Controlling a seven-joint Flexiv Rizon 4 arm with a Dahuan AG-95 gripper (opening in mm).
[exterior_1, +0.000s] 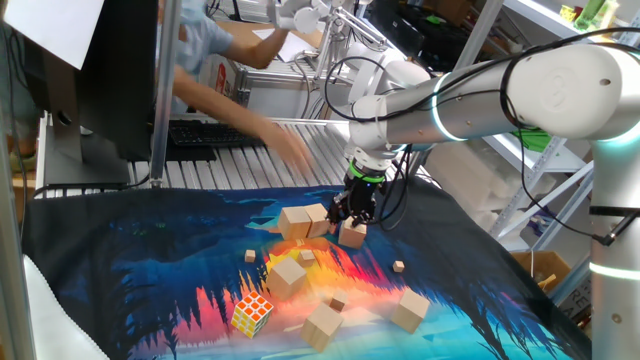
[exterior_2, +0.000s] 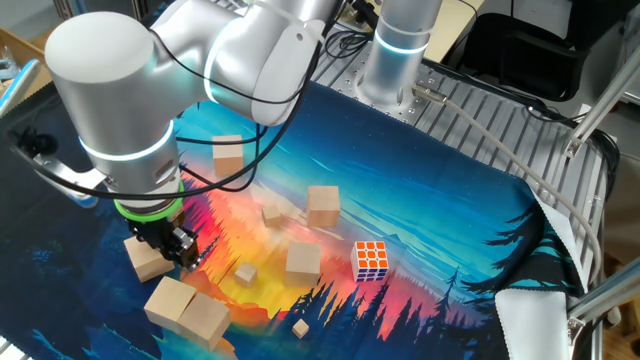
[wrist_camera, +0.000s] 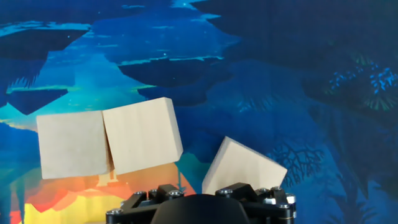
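My gripper hangs at the far part of the printed cloth, close above a large wooden cube. In the wrist view that cube shows just past the dark gripper body, partly covered by it. Whether the fingers are spread or closed is not clear. Two more large cubes sit side by side to its left in that view, a left cube and a right cube. Exterior view 2 has the gripper beside the same cube, with the pair of cubes nearby.
A Rubik's cube, large cubes including a middle one, a front one and a right one, and several small cubes lie spread over the cloth. A person's arm reaches over the keyboard behind the cloth.
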